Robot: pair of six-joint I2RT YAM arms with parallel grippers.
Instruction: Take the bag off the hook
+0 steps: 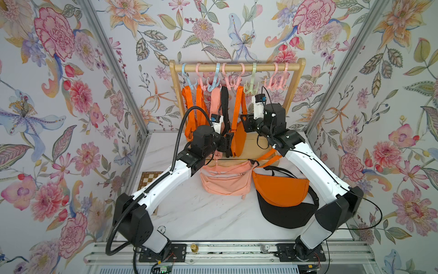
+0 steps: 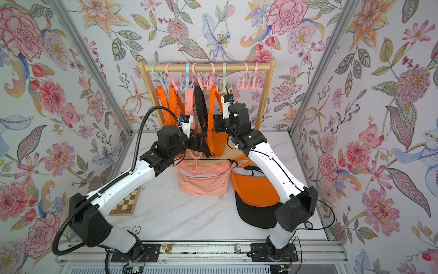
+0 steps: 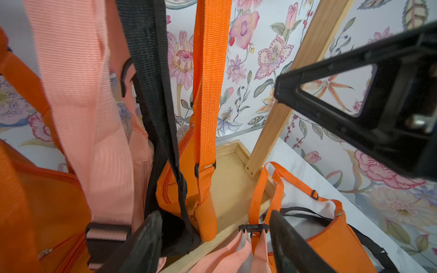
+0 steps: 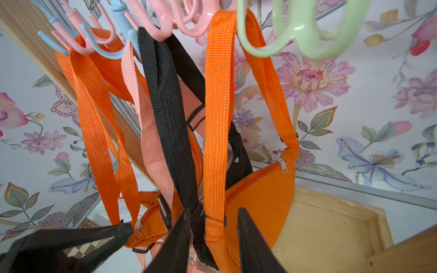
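Note:
An orange bag hangs from the rack by its long orange strap, looped over a hook close beside the green hook. In the right wrist view, my right gripper is open; the strap's lower part shows between its fingertips but is not gripped. My left gripper stands open, lower and to the left, with nothing held. Beside the orange strap hang a black strap and a pink strap. Where the left fingers stand in depth against these straps, I cannot tell.
Further orange straps hang at the rack's left. A pink bag and an orange and black bag lie on the table in front. Pink hooks at the right are empty. The front left table has a checkered wooden board on it.

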